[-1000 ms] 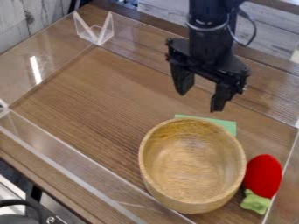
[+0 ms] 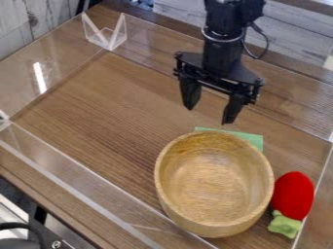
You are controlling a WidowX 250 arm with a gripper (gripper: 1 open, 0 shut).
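My black gripper (image 2: 212, 97) hangs open over the upper middle of the table, its two fingers apart with nothing between them. Below it sits a large wooden bowl (image 2: 212, 185), empty. A pale green flat piece (image 2: 242, 137) lies just behind the bowl, partly hidden by it. At the bowl's right lies a red object (image 2: 295, 195) with a light green part (image 2: 285, 224) at its lower end.
A small clear wire or plastic holder (image 2: 104, 31) stands at the back left. The left and middle of the wooden table (image 2: 92, 117) are otherwise clear. Cables lie at the lower left corner.
My gripper has moved slightly down and to the left, and its fingers appear a little turned. The bowl and other objects have not moved.
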